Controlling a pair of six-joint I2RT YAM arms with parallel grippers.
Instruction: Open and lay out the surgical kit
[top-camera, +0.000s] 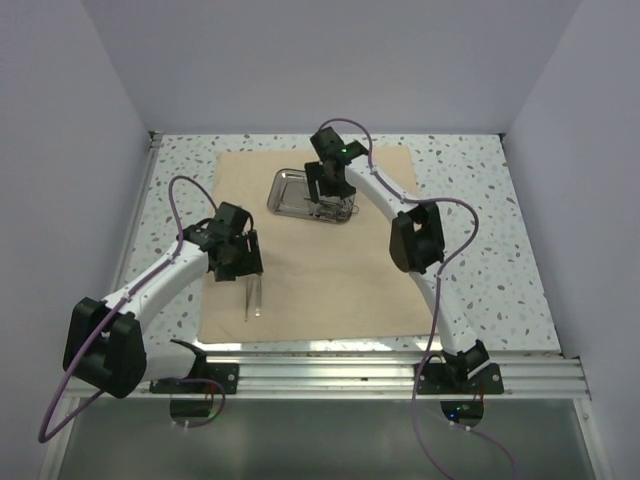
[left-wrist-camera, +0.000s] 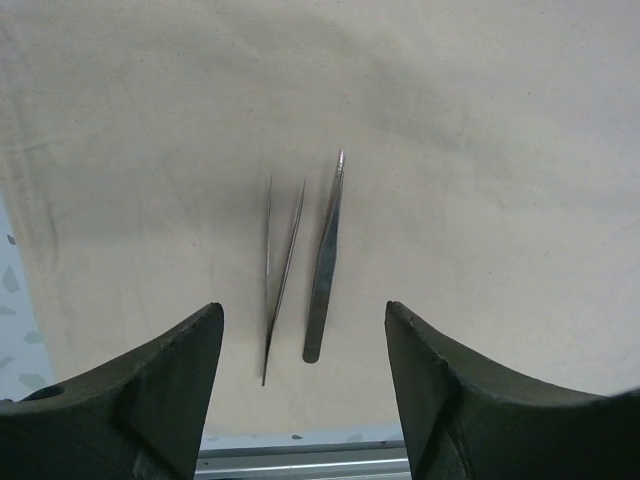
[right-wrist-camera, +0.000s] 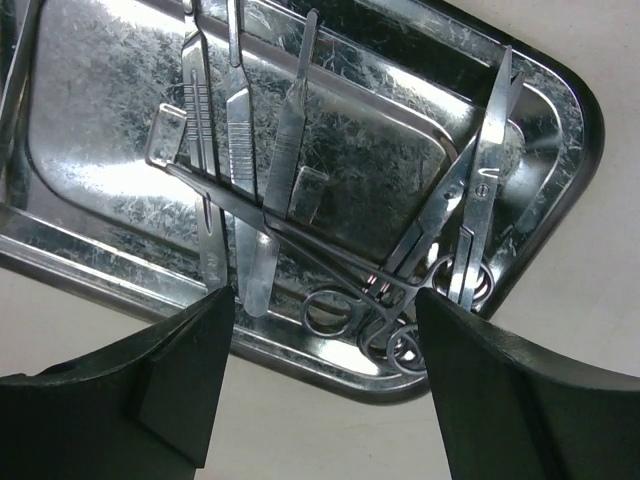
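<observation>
My left gripper stands open above two tweezers laid on the tan cloth (top-camera: 330, 290), one slender and splayed (left-wrist-camera: 279, 300), one broad (left-wrist-camera: 322, 290), with nothing between its fingers. My right gripper is part open over the steel tray (top-camera: 285, 203) at the back. In the right wrist view the tray holds several scalpel handles (right-wrist-camera: 283, 160), several scissors and clamps with ring handles, among them straight scissors (right-wrist-camera: 485, 170), and small clear pieces (right-wrist-camera: 165, 130). I cannot tell that anything is held between the right fingers.
The tan cloth is mostly bare in the middle and front right. Speckled table surface (top-camera: 480, 250) borders it on both sides, with grey walls beyond and a metal rail along the front edge.
</observation>
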